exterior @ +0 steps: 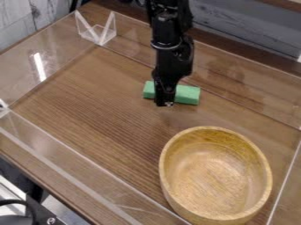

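Note:
The black gripper (165,95) reaches down from the top of the camera view to the middle of the wooden table, its tips low at a green block (188,93). The block lies flat, partly hidden behind the fingers. The fingertips are dark and small, so whether anything is between them is hard to see.
A beige oval bowl (216,206) sits at the lower right of the table. A clear plastic holder (97,28) stands at the upper left. The left of the table is clear; dark cables show beyond the lower left edge.

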